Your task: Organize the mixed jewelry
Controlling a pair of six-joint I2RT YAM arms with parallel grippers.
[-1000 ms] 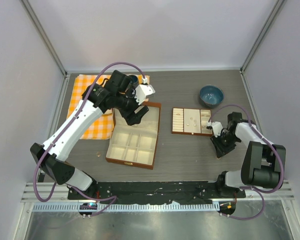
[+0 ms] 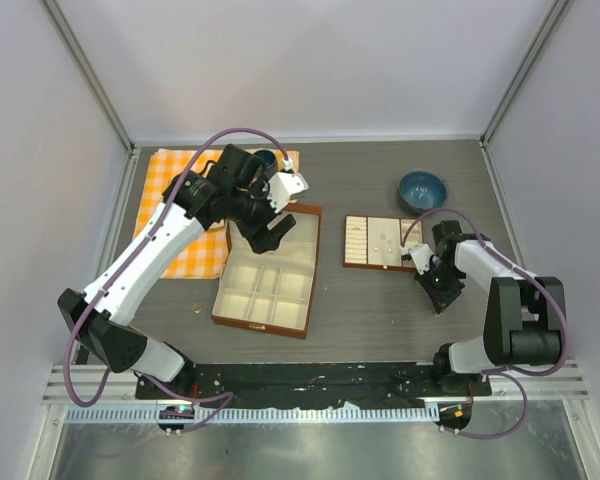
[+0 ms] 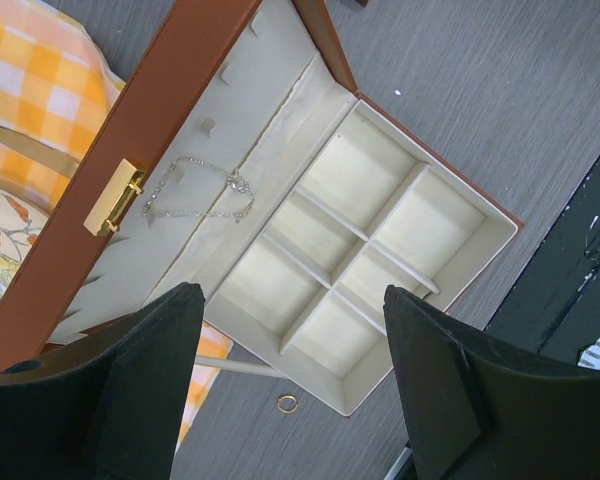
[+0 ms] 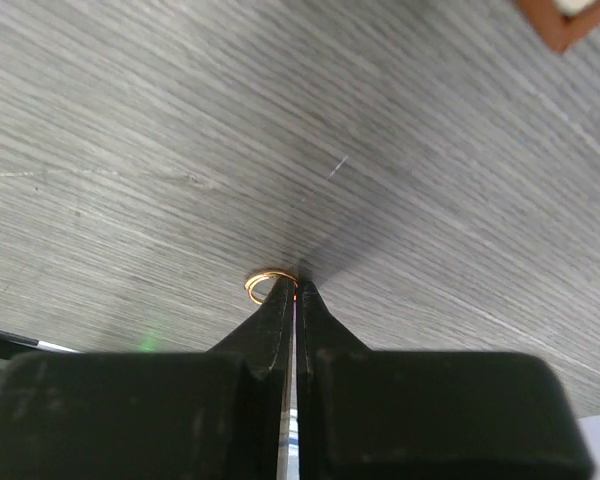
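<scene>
My right gripper is shut low over the table at the right, pinching the rim of a gold ring at its fingertips. My left gripper is open above the cream jewelry box. A silver chain hangs in the box's lid. Another gold ring lies on the table beside the box. A shallow jewelry tray with slots and compartments holds small pieces, partly hidden by the right arm.
A blue bowl stands at the back right. An orange checked cloth lies at the left. The table between the box and the right arm has the jewelry tray on it.
My right arm has shifted slightly left compared with the earlier top view. The left arm looks unchanged.
</scene>
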